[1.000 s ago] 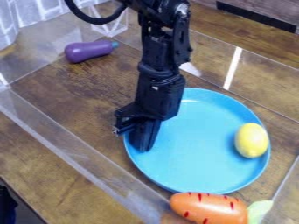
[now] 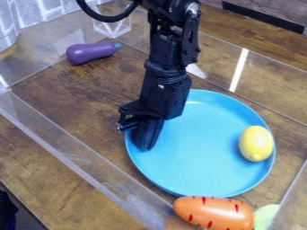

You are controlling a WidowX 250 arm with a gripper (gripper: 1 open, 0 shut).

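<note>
My black gripper (image 2: 142, 126) reaches down from the top centre to the left rim of a blue plate (image 2: 192, 162). Its lower end is at the rim, and the dark fingers blend together, so whether they are apart or hold anything cannot be made out. A yellow lemon (image 2: 256, 143) lies on the right side of the plate.
A purple eggplant (image 2: 90, 53) lies at the back left. An orange carrot (image 2: 214, 212) lies in front of the plate. Bare wooden table is left of the gripper, with clear walls or strips along the sides.
</note>
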